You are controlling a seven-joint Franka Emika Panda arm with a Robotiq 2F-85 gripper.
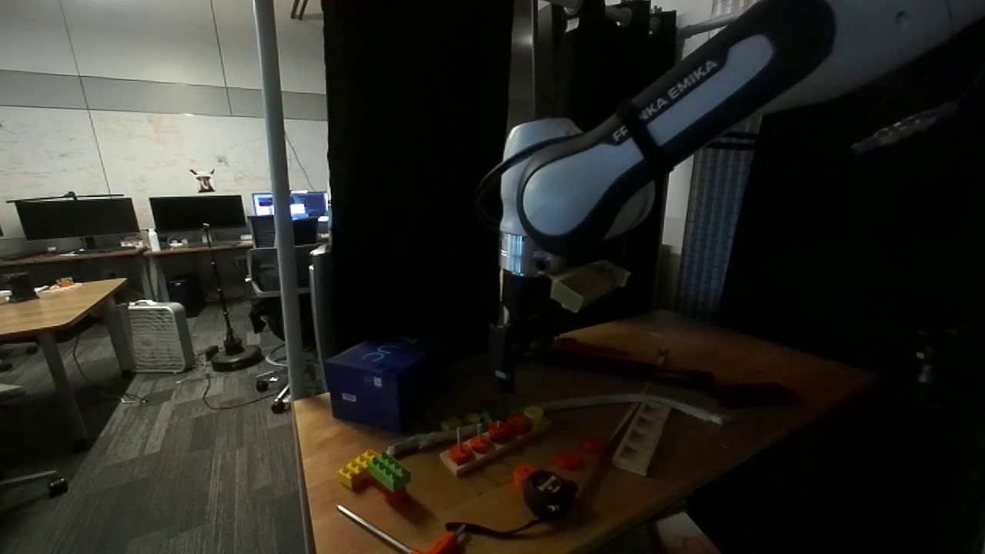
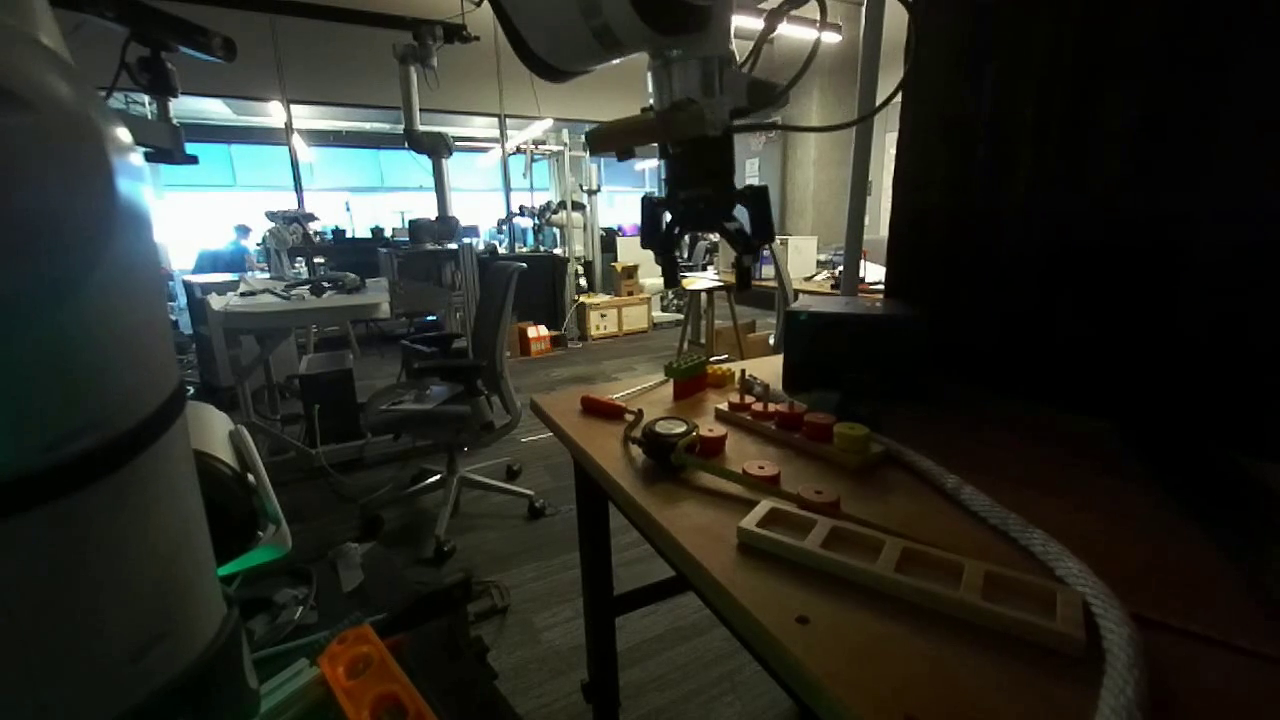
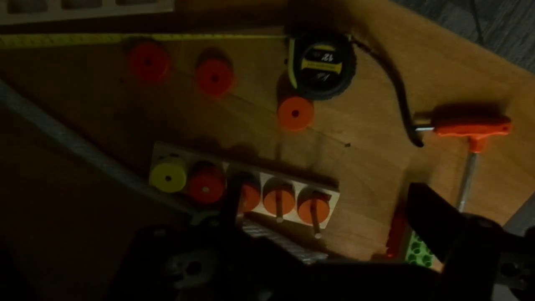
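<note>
My gripper [image 2: 708,271] hangs open above the table with nothing between its fingers. In the wrist view its left finger covers part of a wooden peg board [image 3: 331,193], and its right finger partly hides a green toy block [image 3: 419,251]. Orange and red discs sit along the board, with a yellow disc [image 3: 168,175] at one end. Two pegs rise out of orange discs at the other end. Loose on the wood are an orange disc [image 3: 296,120] beside the tape measure [image 3: 321,65], and two red discs [image 3: 214,82] near its yellow blade.
A wooden tray with square compartments [image 2: 888,578] lies near the table edge. An orange-handled tool [image 3: 471,128], a grey braided hose [image 2: 1032,528] and a blue box [image 1: 369,392] are also on the table. Yellow blocks [image 1: 355,469] stand at the near left.
</note>
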